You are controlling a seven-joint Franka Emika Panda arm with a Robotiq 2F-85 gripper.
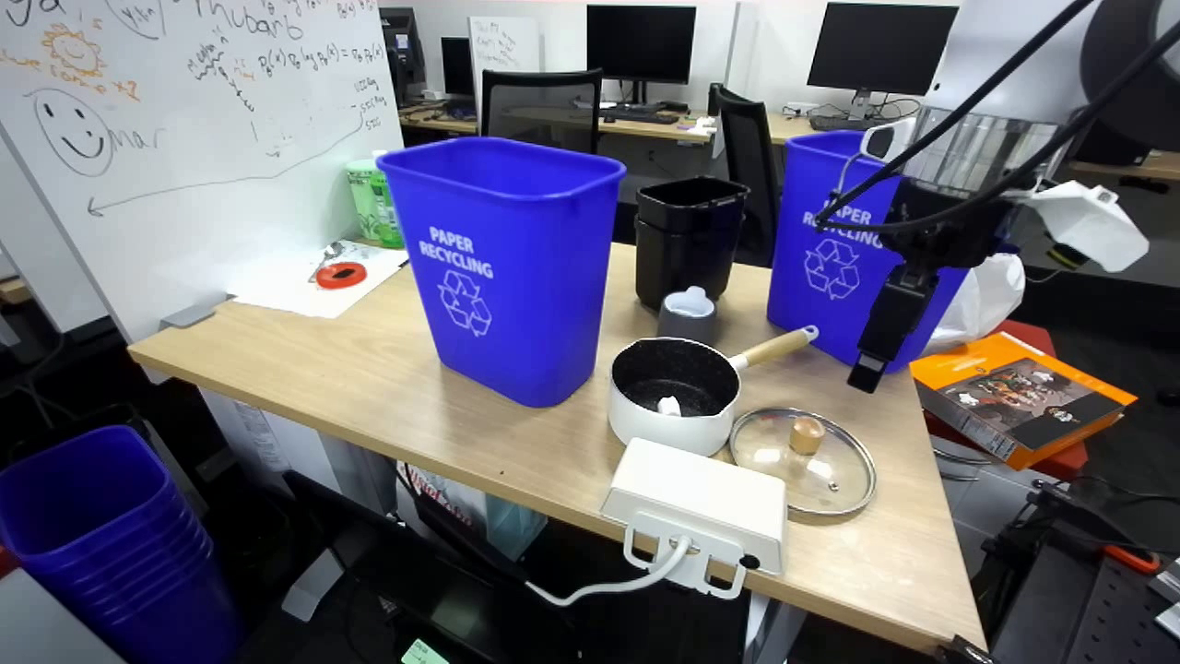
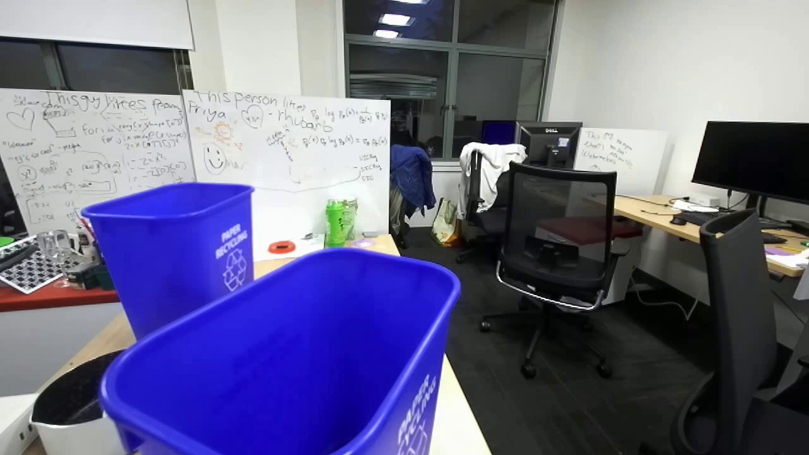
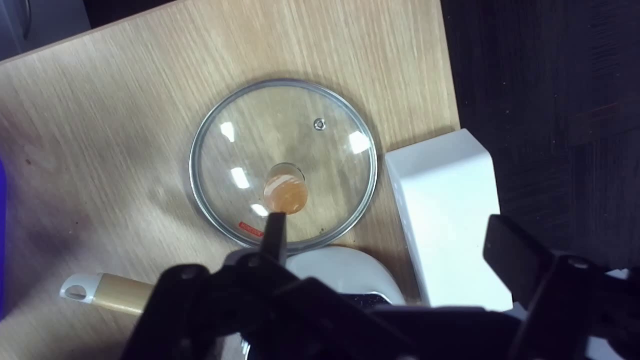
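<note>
My gripper is open and empty, its two fingers spread wide in the wrist view. In exterior view 1 the gripper point(image 1: 866, 374) hangs above the right part of the table, over the area behind the glass lid point(image 1: 763, 443). That lid, with a metal rim and a round wooden knob point(image 1: 807, 433), lies flat on the table. Beside it stands a white saucepan point(image 1: 669, 433) with a dark inside and a wooden handle point(image 1: 777, 348). A small white object point(image 1: 668, 406) is inside the pan. From the wrist, my fingers partly cover the pan.
A white box point(image 1: 697, 498) with a cable sits at the front edge. Blue recycling bins point(image 1: 514, 299) stand left and behind, with a black bin point(image 1: 688, 249) and a grey cup point(image 1: 687, 320) between. Bare table lies right of the lid.
</note>
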